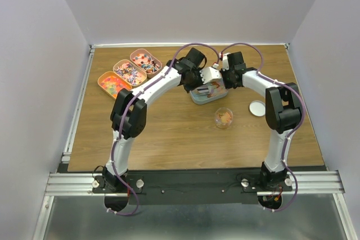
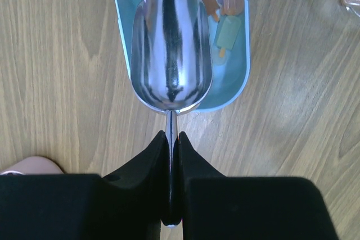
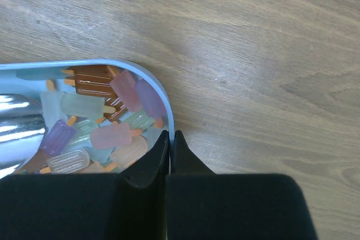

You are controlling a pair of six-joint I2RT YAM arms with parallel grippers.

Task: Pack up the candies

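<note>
Small popsicle-shaped candies [image 3: 110,135] in several colors lie in a light blue bin [image 2: 242,85]. My left gripper is shut on the thin handle of a shiny metal scoop [image 2: 171,49], whose bowl hangs over or in the bin; whether it touches the candies I cannot tell. At the bin's other end my right gripper is shut at the rim [image 3: 167,105], the thin wall appearing between its fingertips. A clear round tub [image 1: 223,117] with some orange candies stands in front of the bin. To its right lies a white round lid [image 1: 257,108].
Three more candy bins stand at the back left: an orange one [image 1: 100,77] and two pinkish ones [image 1: 114,67]. Bare wooden table [image 1: 163,144] stretches across the front and right.
</note>
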